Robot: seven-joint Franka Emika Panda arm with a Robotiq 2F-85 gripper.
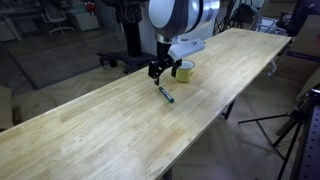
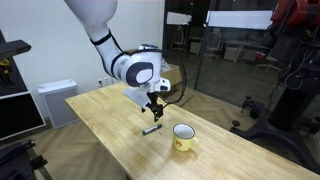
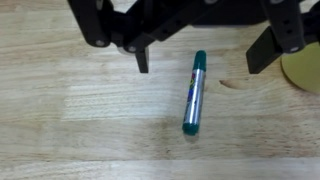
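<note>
A marker (image 3: 194, 95) with teal ends and a silver label lies on the wooden table, between my two finger sides in the wrist view. My gripper is open, its fingers (image 3: 265, 50) apart on either side, and nothing is held. From the first exterior view, the gripper (image 1: 157, 80) hangs just beyond the marker (image 1: 166, 95). A yellow mug (image 1: 183, 71) with a white inside stands upright close to the gripper. The second exterior view shows the mug (image 2: 183, 138) nearer the camera than the marker (image 2: 152, 130).
The wooden table (image 1: 80, 130) has wide clear room on one side of the marker. Part of the yellow mug (image 3: 303, 68) shows at the wrist view's right edge, beside a finger. An office chair (image 2: 278, 120) stands beyond the table.
</note>
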